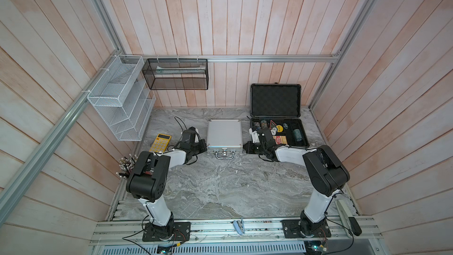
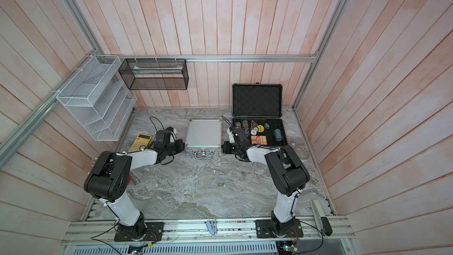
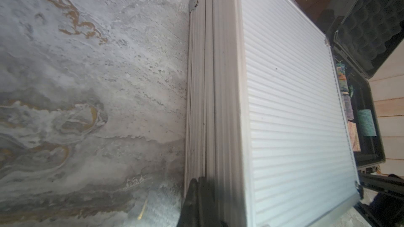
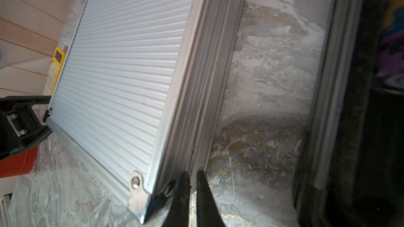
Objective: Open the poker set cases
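Note:
A silver ribbed case (image 1: 225,133) lies flat in the middle of the table, lid down, its handle (image 1: 224,155) facing the front. At the case's left side, near its front corner, my left gripper is shut, with nothing seen between its fingers. My right gripper is likewise shut, beside the right side near the front corner. Whether either fingertip touches the case I cannot tell. To the right, a black case (image 2: 257,101) stands with its lid raised, showing several small items inside; my right arm covers part of it.
A yellow calculator (image 1: 161,143) lies to the left behind my left arm. White wire shelves (image 1: 120,99) and a black mesh basket (image 1: 175,83) hang at the back left. The table's front middle is clear.

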